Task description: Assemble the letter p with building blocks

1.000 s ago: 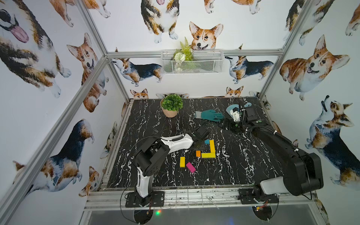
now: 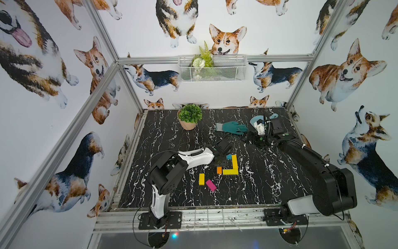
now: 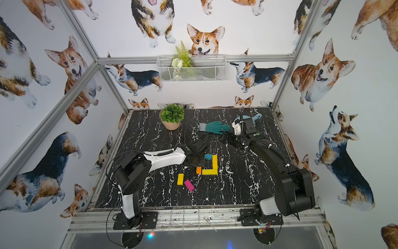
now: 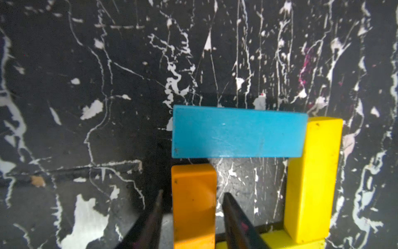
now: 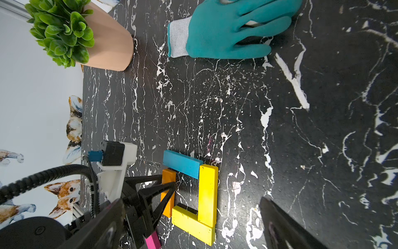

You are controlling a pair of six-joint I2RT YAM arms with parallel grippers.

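Observation:
In the left wrist view, a blue block [image 4: 238,132] lies along the top, an orange block [image 4: 193,195] below its left end, and a yellow block [image 4: 313,178] upright along the right, joining a lower yellow block [image 4: 273,240] in a rectangle. My left gripper is low over the orange block, its blurred fingers either side of it, apart; whether they touch is unclear. My right gripper hangs open and empty higher at the back right.
A loose yellow block [image 2: 201,178] and a pink block [image 2: 210,185] lie in front. A plant [image 2: 189,116], teal glove [image 2: 231,127] and blue item [image 3: 255,117] are at the back.
The arms and blocks look almost unchanged in the top left view over the last second.

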